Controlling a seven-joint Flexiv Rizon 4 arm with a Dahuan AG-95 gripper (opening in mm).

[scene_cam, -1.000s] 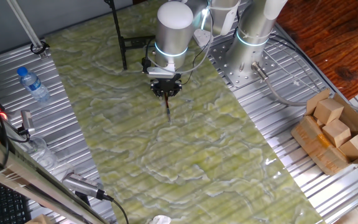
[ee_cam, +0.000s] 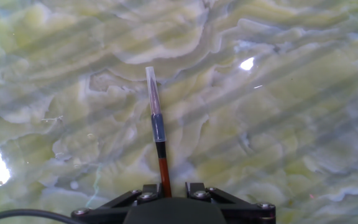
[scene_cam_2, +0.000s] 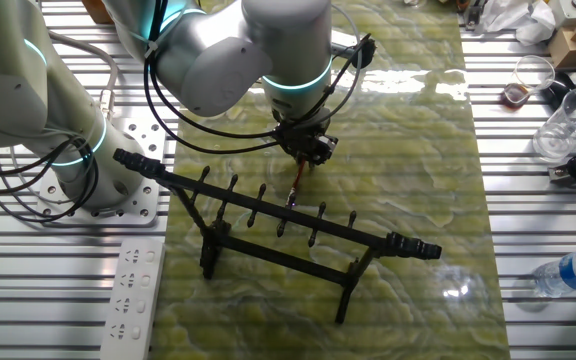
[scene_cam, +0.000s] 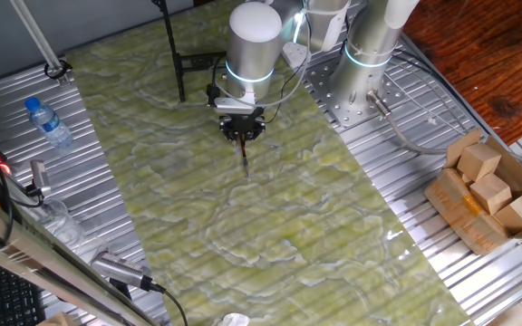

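A slim brush (ee_cam: 158,127) has a red-brown handle, a dark ferrule and a clear cap over its tip. In the wrist view it runs up from between the gripper's fingers, closer to the left one. My gripper shows a gap between its visible finger ends; its body hides the handle's lower end, so whether the pads touch the brush cannot be told. From exterior view 1, the brush (scene_cam: 246,166) juts out below the gripper (scene_cam: 242,138), over the green marbled mat. Exterior view 2 shows the gripper (scene_cam_2: 313,155) behind a black rack (scene_cam_2: 278,210) with several pegs.
A power strip (scene_cam_2: 131,300) lies near the arm's base. On one side stand a water bottle (scene_cam: 49,123) and clear cups (scene_cam_2: 568,125). A cardboard box (scene_cam: 465,213) with wooden blocks sits opposite. Most of the mat (scene_cam: 270,244) is bare.
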